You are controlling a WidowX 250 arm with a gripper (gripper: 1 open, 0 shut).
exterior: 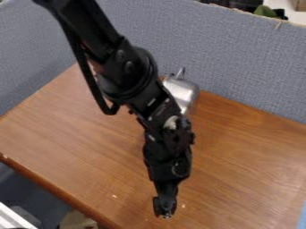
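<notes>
My black gripper [165,204] points down over the front middle of the wooden table [66,134], its fingertips low near the surface; how wide the fingers stand is hard to see in the camera view. Behind the arm, a silver metal object [182,89], perhaps a pot, stands near the back of the table, partly hidden by the arm.
Grey padded panels [245,63] border the table at the back and left. The left and right parts of the tabletop are clear. At the lower left, beyond the table edge, are white and dark items on the floor.
</notes>
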